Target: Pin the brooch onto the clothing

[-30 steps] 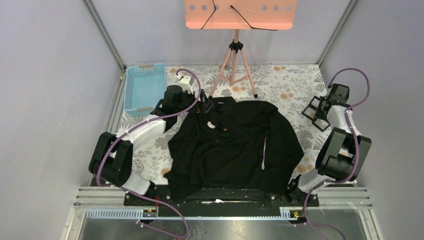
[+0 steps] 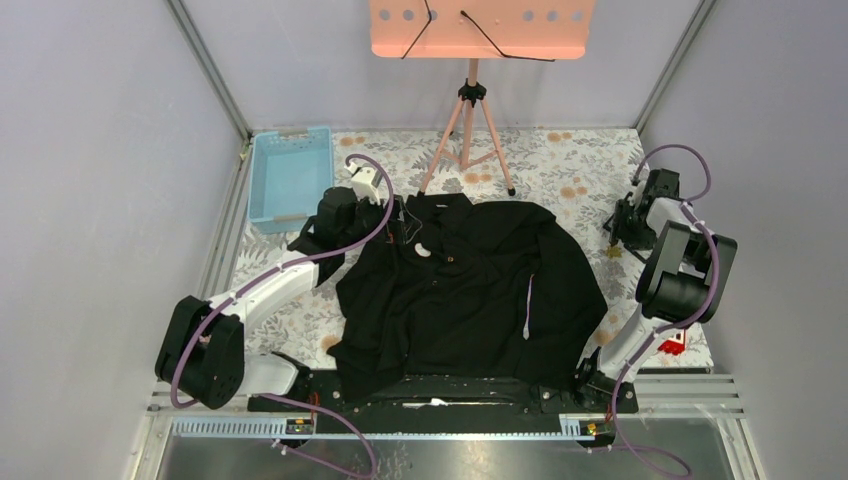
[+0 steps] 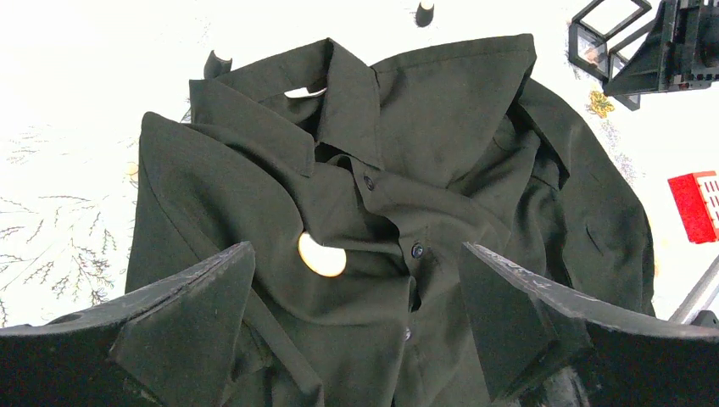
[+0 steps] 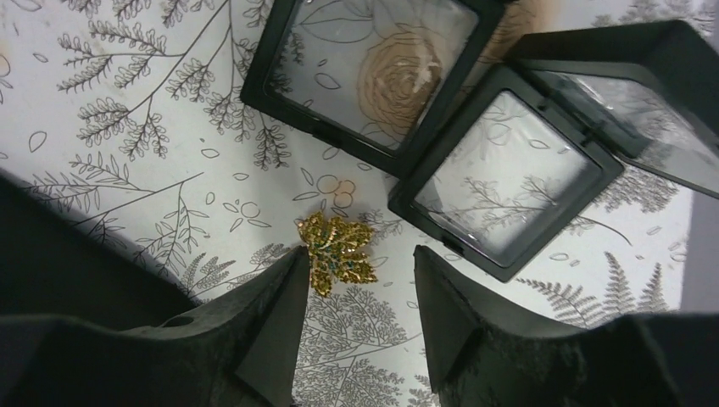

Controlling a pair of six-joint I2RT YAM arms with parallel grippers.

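Observation:
A black garment [image 2: 470, 300] with buttons and a collar lies spread over the middle of the table. My left gripper hangs open above its upper left part, nothing between its fingers. In the right wrist view a gold beaded brooch [image 4: 337, 252] lies on the patterned table beside two black-framed clear cases [image 4: 509, 182], one with its lid raised. My right gripper is open just over the brooch, the brooch between and slightly left of the gap between the fingertips.
A blue basket [image 2: 290, 175] stands at the back left, a pink stand [image 2: 468, 130] at the back centre. A red item [image 3: 693, 208] lies at the right. Patterned table shows round the garment.
My right arm has moved to the left, down toward the brooch. My left arm has shifted toward the front and left over the garment.

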